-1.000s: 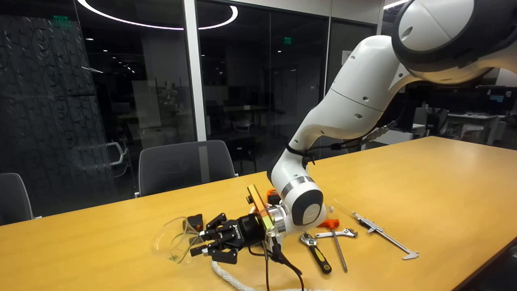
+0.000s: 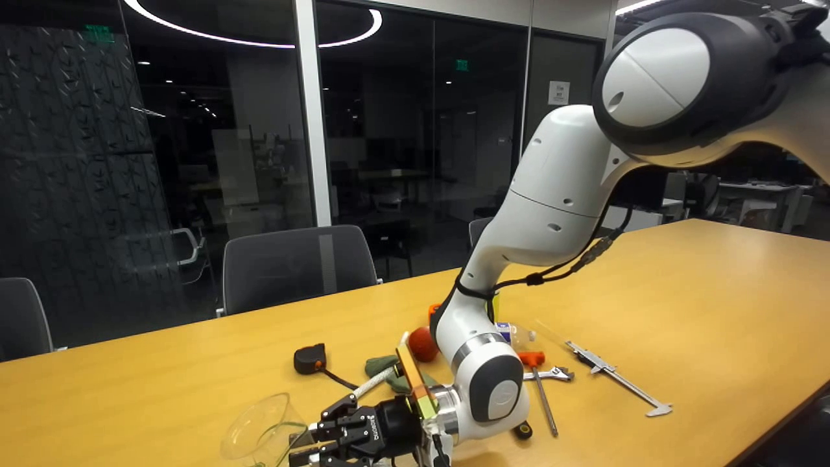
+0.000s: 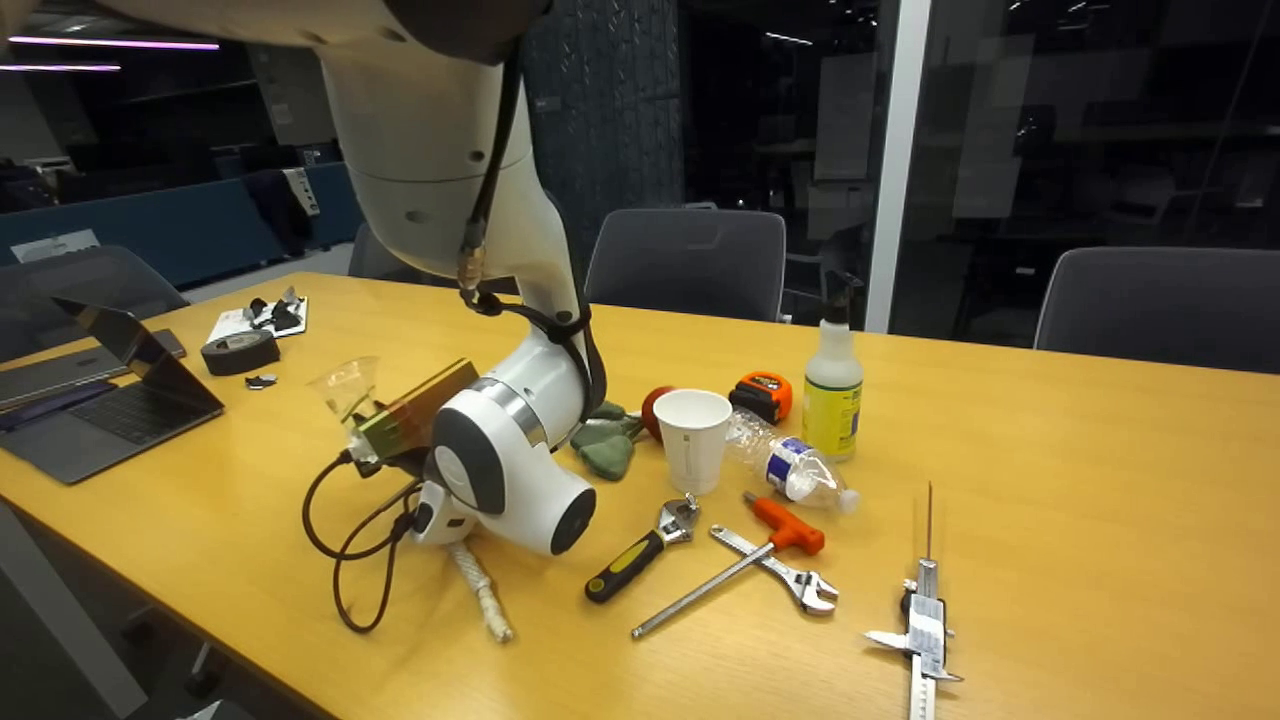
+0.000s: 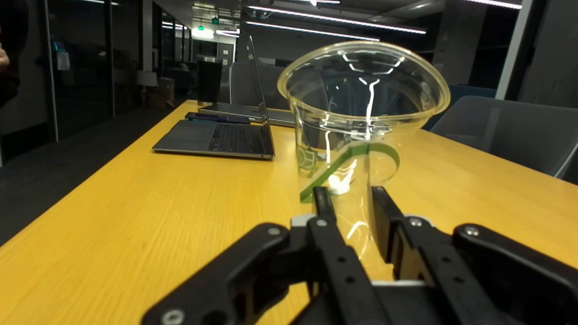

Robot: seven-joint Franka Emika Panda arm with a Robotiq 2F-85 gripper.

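A clear plastic cup (image 4: 347,157) with a green stripe stands mouth up, leaning a little, in the wrist view. My gripper is shut on its lower part, one finger on each side. From exterior view 1, the cup (image 2: 250,436) appears at the lower left, just past the fingertips of the gripper (image 2: 301,445), close over the table. Exterior view 2 shows the cup (image 3: 348,386) beyond the wrist, which hides the fingers there. Whether the cup's base touches the table cannot be told.
An open laptop (image 4: 233,135) lies farther along the table. Behind the wrist are a white paper cup (image 3: 692,438), a plastic bottle (image 3: 768,456), a spray bottle (image 3: 833,402), wrenches, a red-handled tool (image 3: 786,528) and a caliper (image 3: 926,624). A black tape measure (image 2: 309,359) sits nearby.
In exterior view 1, the gripper and the cup have moved down and slightly left in the picture. The wrist has lowered with them, and the black tape measure is no longer behind the cup.
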